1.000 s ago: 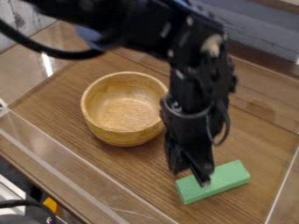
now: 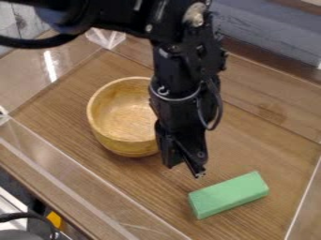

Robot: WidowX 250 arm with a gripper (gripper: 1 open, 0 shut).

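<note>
My black gripper (image 2: 189, 161) hangs in the middle of the camera view, pointing down, shut, with nothing seen between its fingertips. It is just right of a round wooden bowl (image 2: 115, 117), whose right part is hidden behind the arm. A light green block (image 2: 228, 195) lies flat on the wooden surface, below and to the right of the gripper, apart from it.
The wooden surface (image 2: 269, 141) is mostly clear on the right. A raised edge runs along the back right. A small yellow item (image 2: 54, 217) and black cables sit at the lower left, beyond the surface's front edge.
My gripper has moved up and left, away from over the green block toward the bowl. The block and bowl lie where they were.
</note>
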